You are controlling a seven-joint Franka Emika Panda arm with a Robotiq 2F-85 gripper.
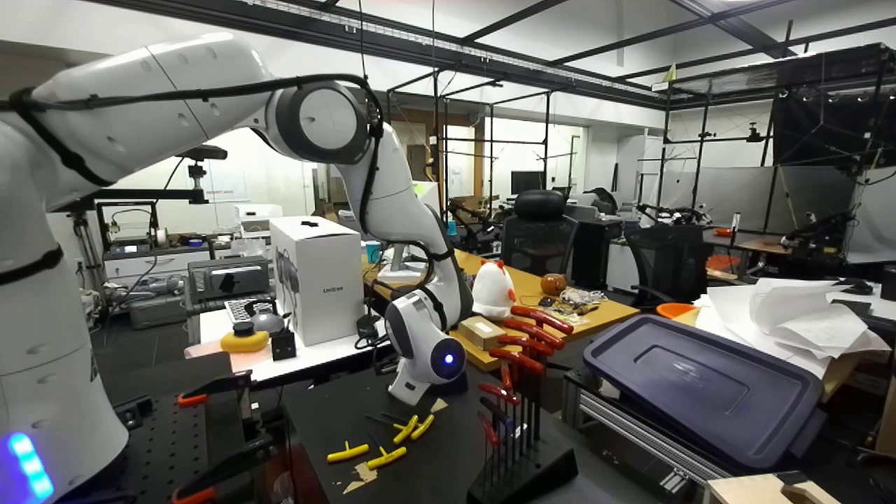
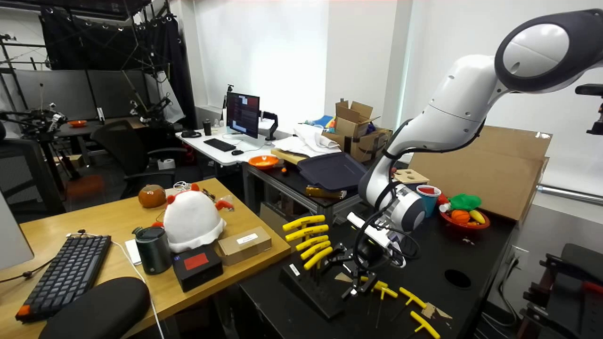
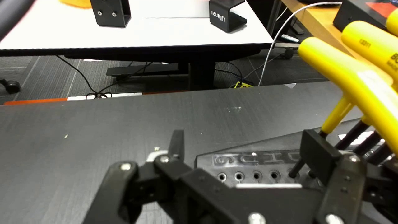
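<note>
My gripper is open, its two fingers well apart in the wrist view. Its right finger [image 3: 319, 155] is beside the shaft of a yellow T-handle key [image 3: 347, 82]; whether they touch, I cannot tell. Below the fingers shows the black stand [image 3: 244, 158] with a row of empty holes. Exterior view 2 has the gripper [image 2: 349, 274] next to that stand, where several yellow handles [image 2: 308, 237] stand upright. Several loose yellow T-handle keys [image 2: 415, 296] lie on the black table. In exterior view 1 the fingers are hidden behind the arm.
A second stand with red-handled keys [image 1: 525, 361] rises near the front of the table. A red bowl of toy food [image 2: 463, 220] and a blue cup [image 2: 428, 197] sit behind the arm. Bare black tabletop [image 3: 93, 138] stretches left of the gripper.
</note>
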